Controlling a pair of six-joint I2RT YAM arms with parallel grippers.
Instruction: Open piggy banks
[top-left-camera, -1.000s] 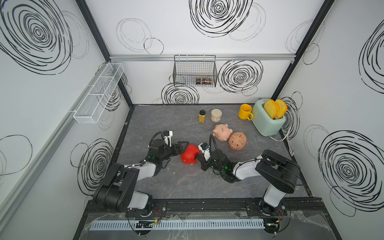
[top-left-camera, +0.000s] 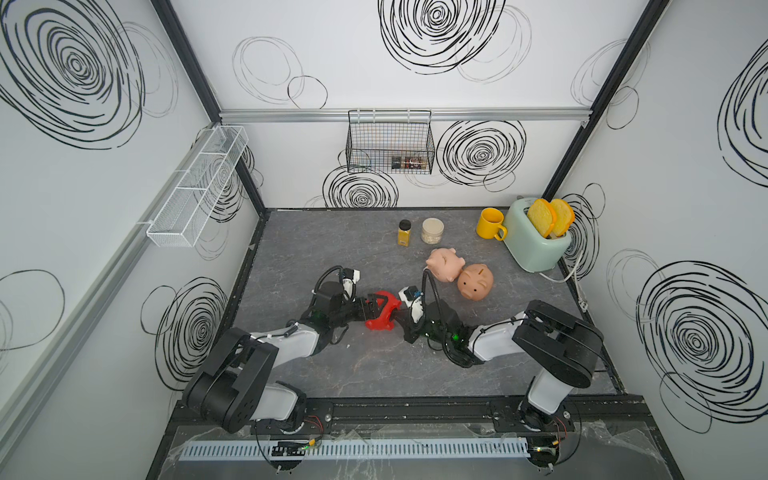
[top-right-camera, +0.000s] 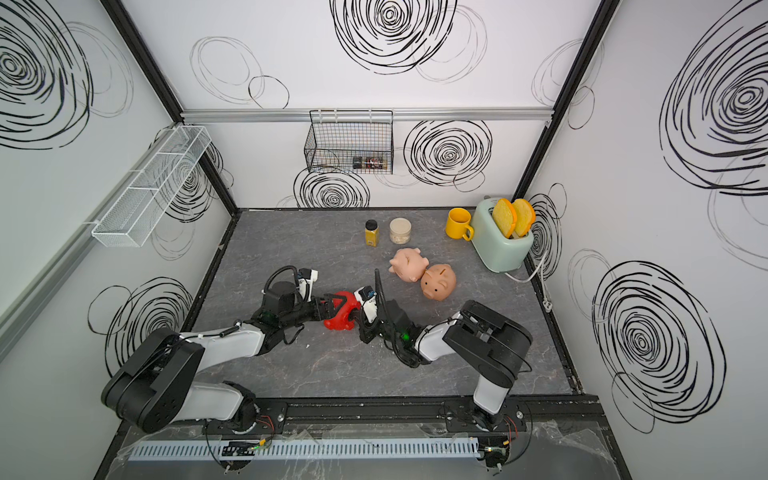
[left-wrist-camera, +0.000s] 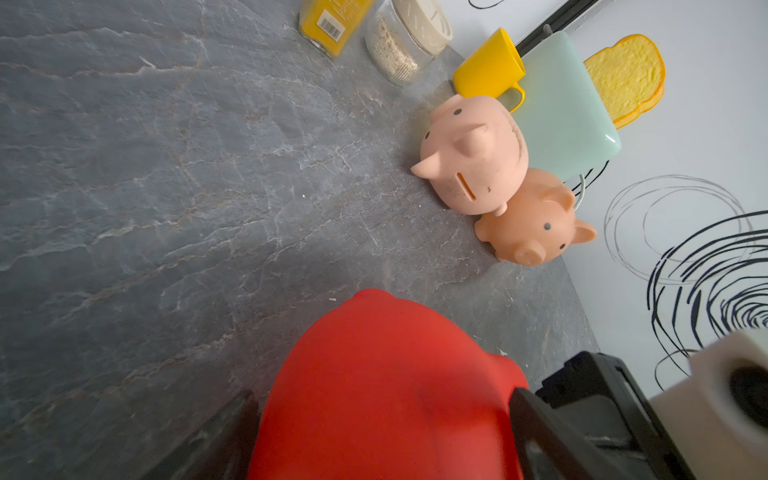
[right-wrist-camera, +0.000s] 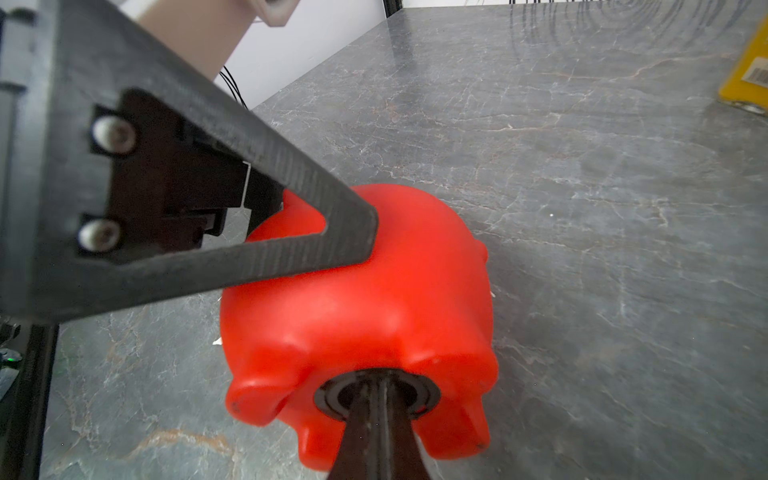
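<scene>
A red piggy bank (top-left-camera: 383, 310) lies on its side between my two arms, its feet and round black stopper (right-wrist-camera: 428, 393) facing the right gripper. My left gripper is open around its body, a finger (right-wrist-camera: 352, 232) lying along the pig's upper side in the right wrist view. The right gripper is shut, with its tips at the middle of the stopper; whether they pinch any part of it is hidden. Two more piggy banks, a pink one (top-left-camera: 445, 265) and an orange one (top-left-camera: 475, 282), sit together to the right, behind the right arm.
At the back stand a yellow spice bottle (top-left-camera: 404, 233), a jar (top-left-camera: 432, 231), a yellow mug (top-left-camera: 489, 225) and a mint toaster (top-left-camera: 534, 240) with toast. A black wire basket (top-left-camera: 390, 144) hangs on the back wall. The table's left and front middle are clear.
My left gripper has moved right and slid its fingers around the red pig, which has shifted very slightly right. The right arm has barely moved.
</scene>
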